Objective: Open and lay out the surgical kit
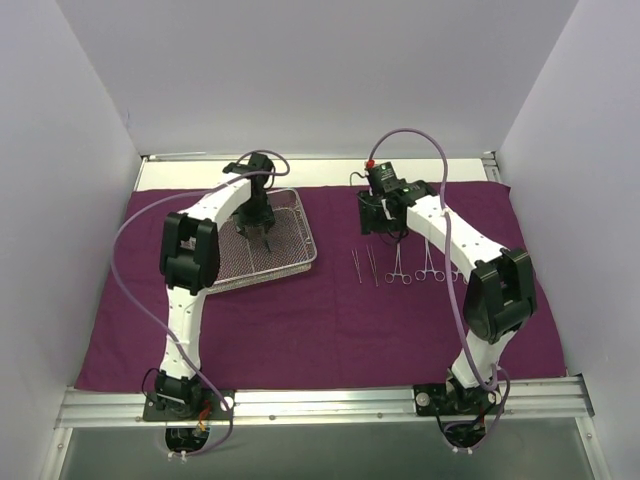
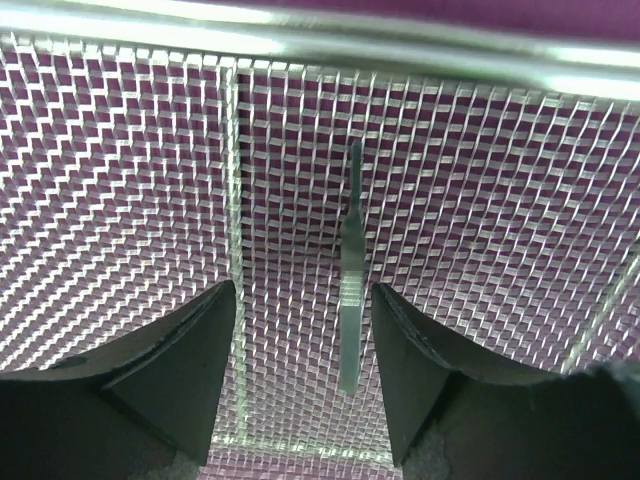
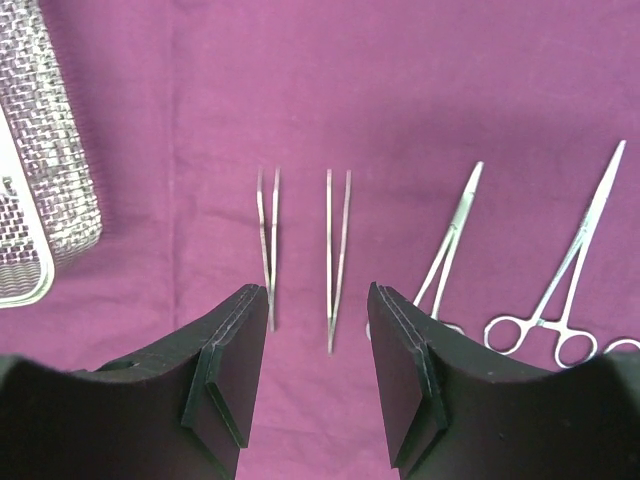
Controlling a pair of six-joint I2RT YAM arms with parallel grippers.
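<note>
The wire-mesh tray sits on the left of the purple cloth. A slim scalpel handle lies alone in it, just below my left gripper, which is open and empty over it. My right gripper is open and empty above the cloth. Under it two tweezers lie side by side, with scissor-like clamps to their right, the row continuing out of my right wrist view.
The front of the purple cloth is bare, as is the strip between tray and tweezers. Walls border the table at left, back and right.
</note>
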